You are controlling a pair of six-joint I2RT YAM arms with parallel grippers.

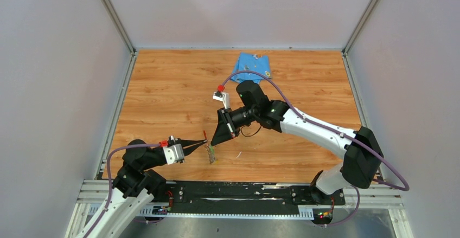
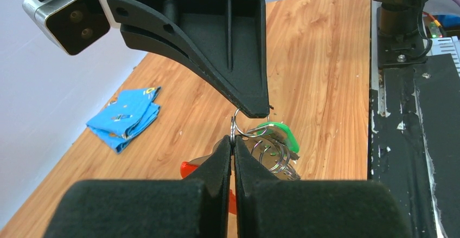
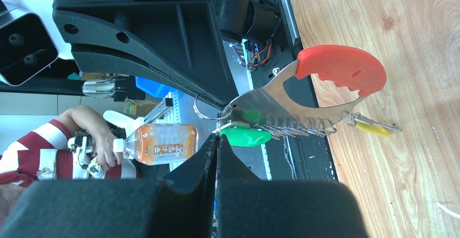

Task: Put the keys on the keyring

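Observation:
My two grippers meet tip to tip over the table's front left. Thin metal wire stands edge-on between the fingertips of my left gripper, which is shut on it. My right gripper is likewise shut on thin wire, and a metal ring curves round the left gripper's tip. Whether both pinch one ring I cannot tell. Below hang a saw-shaped metal key with a red handle, a green-headed key, a yellow-headed key and several small rings. Fingers hide part of the joins.
At the back lies a folded blue cloth. A thin white scrap is on the wood right of the keys. Most of the tabletop is clear. In the right wrist view a person has a hand on a metal device beyond the front edge, with a bottle standing in front of it.

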